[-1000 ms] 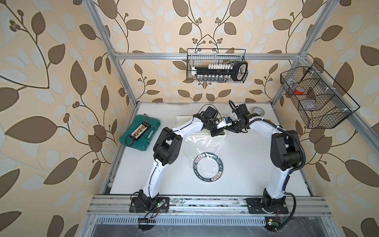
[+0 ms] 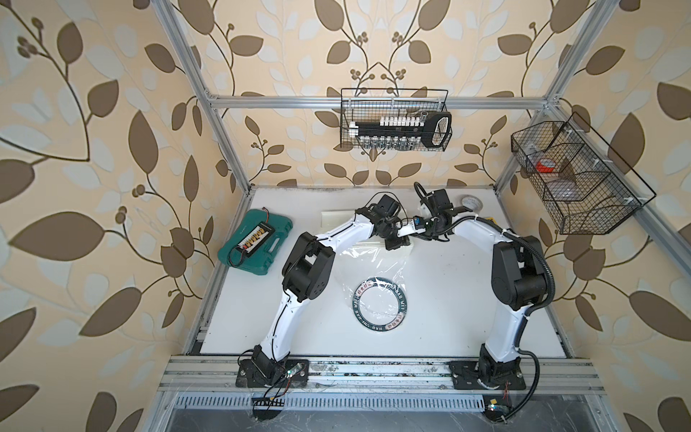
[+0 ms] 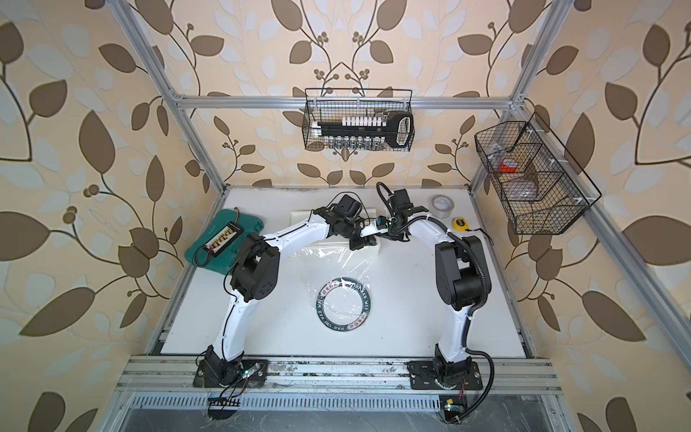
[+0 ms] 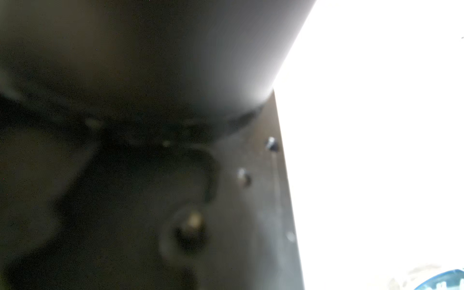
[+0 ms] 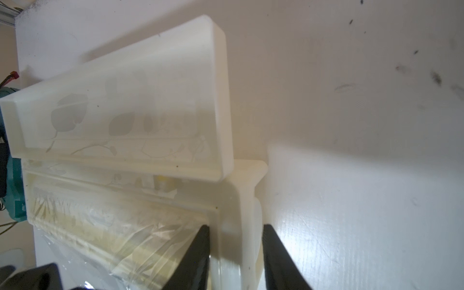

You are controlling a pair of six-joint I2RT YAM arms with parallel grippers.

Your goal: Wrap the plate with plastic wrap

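The plate (image 2: 358,306) with a dark green patterned rim lies on the table, clear film (image 2: 372,264) stretched over it from the dispenser. In the right wrist view the cream dispenser (image 5: 231,227) has its lid (image 5: 125,111) raised, and the wrap roll (image 5: 111,217) shows inside. My right gripper is open, its fingers on either side of the dispenser's right end wall. At the dispenser's front right edge is my left gripper (image 2: 397,243); dark hardware fills much of the left wrist view, hiding its fingers and whatever is between them.
A green case (image 2: 275,252) stands at the left, and a tape roll (image 2: 471,203) lies behind the right arm. The two grippers are very close together. Bare table extends around the plate's front and right.
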